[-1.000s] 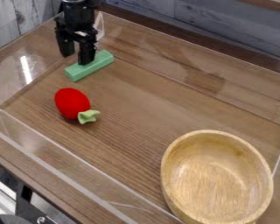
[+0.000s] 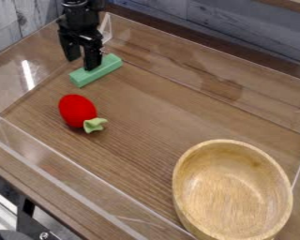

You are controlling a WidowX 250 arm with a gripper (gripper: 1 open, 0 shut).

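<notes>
My black gripper [image 2: 82, 49] hangs at the top left over a green block [image 2: 98, 70], its fingers open just above the block's upper-left end; whether they touch it I cannot tell. A red object with a pale green tip [image 2: 79, 112] lies on the wooden table below the block. A large yellow bowl [image 2: 232, 192] stands at the lower right.
The middle and upper right of the table [image 2: 202, 75] are bare wood. A grey wall or edge runs along the top left corner.
My gripper has shifted very slightly; the objects stay where they were.
</notes>
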